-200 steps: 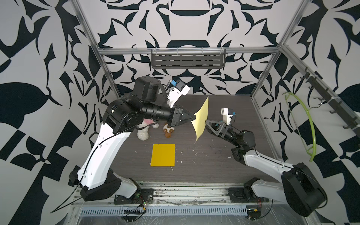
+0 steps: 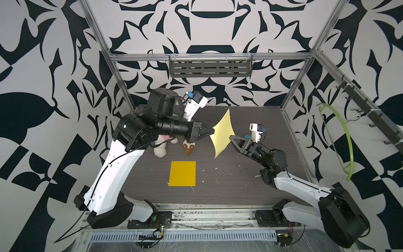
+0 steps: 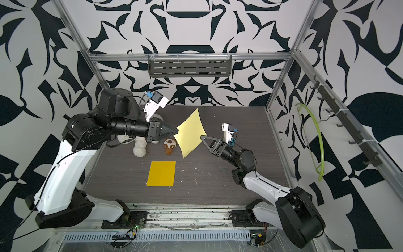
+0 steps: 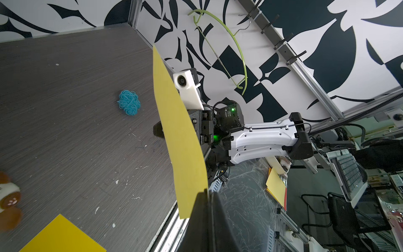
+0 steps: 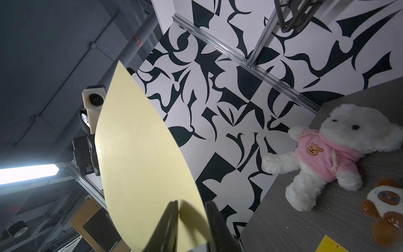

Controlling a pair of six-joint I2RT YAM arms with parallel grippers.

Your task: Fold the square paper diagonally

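Observation:
A pale yellow square paper point(image 2: 222, 132) hangs upright between the grippers, slightly curved, corners up and down. My left gripper point(image 2: 212, 131) is shut on its left corner, as the left wrist view point(image 4: 207, 193) also shows. My right gripper point(image 3: 203, 137) is at the opposite corner; in the right wrist view its blurred fingertips point(image 5: 171, 210) are against the paper, and whether they grip it is unclear.
An orange-yellow square point(image 3: 160, 173) lies flat on the dark table point(image 3: 218, 184). A white teddy bear point(image 5: 352, 126) and a brown plush toy point(image 3: 170, 145) sit behind it. A blue yarn ball point(image 4: 128, 102) lies at the right.
The paper and my left gripper have shifted slightly to the left, and the paper shows more of its face. My right gripper has moved slightly.

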